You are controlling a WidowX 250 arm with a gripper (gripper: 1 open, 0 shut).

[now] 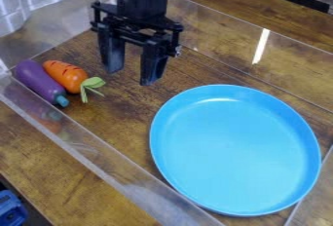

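Observation:
My black gripper [132, 59] hangs over the wooden surface near the top centre, its two fingers apart with nothing visible between them. To its lower left lie an orange toy carrot [68, 75] with green leaves and a purple eggplant-like toy [37, 80]. A large light blue plate [235, 149] fills the lower right, below and right of the gripper.
Clear plastic walls edge the wooden area at left and bottom. A blue object [10, 210] sits outside at the lower left corner. The wood at the upper right is bare.

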